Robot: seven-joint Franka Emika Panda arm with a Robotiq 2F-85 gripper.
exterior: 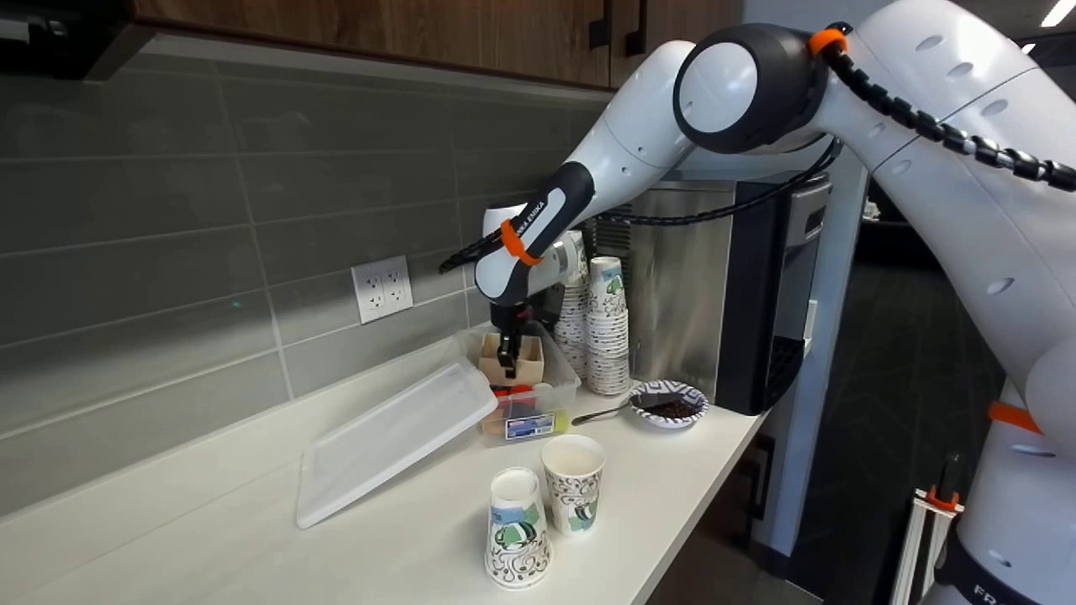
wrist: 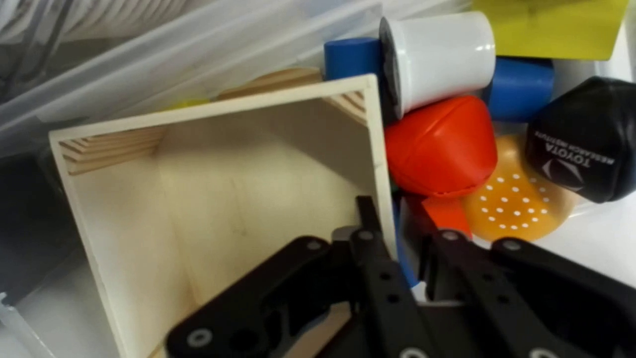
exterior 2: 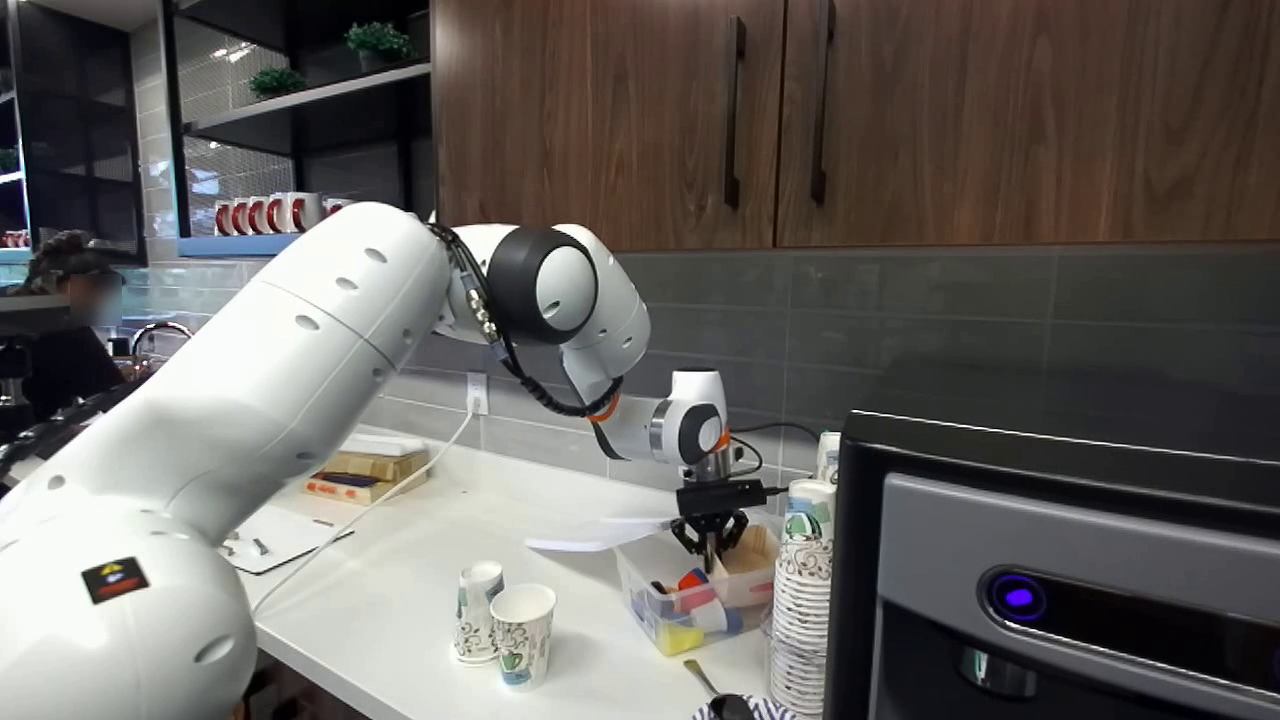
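Note:
My gripper straddles one side wall of an open, pale wooden box (wrist: pixel 250 179) in the wrist view. One finger (wrist: pixel 367 212) is inside the box, close against that wall. The other finger (wrist: pixel 415 220) is outside it, with a small gap showing. The fingers are partly open. From the first exterior view, the gripper (exterior: pixel 508 365) points down at the wooden box (exterior: pixel 526 375), which sits in a clear plastic bin (exterior: pixel 556 388).
Beside the box in the bin lie a red object (wrist: pixel 444 146), a white cup-like piece (wrist: pixel 444 56) and a black object (wrist: pixel 587 140). Stacked paper cups (exterior: pixel 608 343) stand close to the bin. A lid (exterior: pixel 398 439) leans on its other side; two cup groups stand in front.

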